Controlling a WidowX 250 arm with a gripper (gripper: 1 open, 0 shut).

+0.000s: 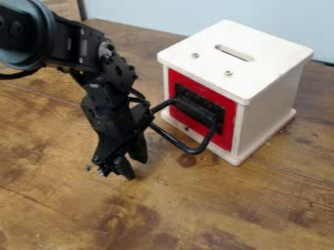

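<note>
My black gripper [115, 164] points down over the wooden table at the left of the white box [265, 93], low near the tabletop; whether its fingers are open or shut is hard to make out. The box has a red front [224, 137] with a black panel and a black loop handle [192, 147] sticking out toward the gripper. A slot and two screws show on the box's top. A small object by the fingertips is too small to identify.
The wooden table [170, 215] is clear in front of the box and gripper. A pale wall stands behind, and something brown sits at the upper left edge.
</note>
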